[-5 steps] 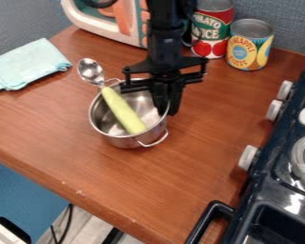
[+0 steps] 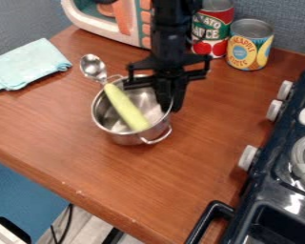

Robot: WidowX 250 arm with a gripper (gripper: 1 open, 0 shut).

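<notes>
A steel pot (image 2: 152, 129) with side handles sits on the wooden table. A pale yellow corn-like object (image 2: 127, 108) lies tilted inside it, and a silver spoon (image 2: 92, 67) leans out over the pot's back left rim. The black gripper (image 2: 166, 93) is lowered at the pot's back right rim, its fingers partly hidden by each other and the pot; whether it is open or shut on anything is unclear.
A black stove (image 2: 263, 214) fills the right side. A light blue towel (image 2: 28, 67) lies at the left. Cans (image 2: 251, 48) and a white-and-orange toy appliance (image 2: 98, 17) stand at the back. The table's front left edge borders a drop.
The gripper has shifted very slightly to the right and up at the pot's rim. The pot and its contents look almost unchanged.
</notes>
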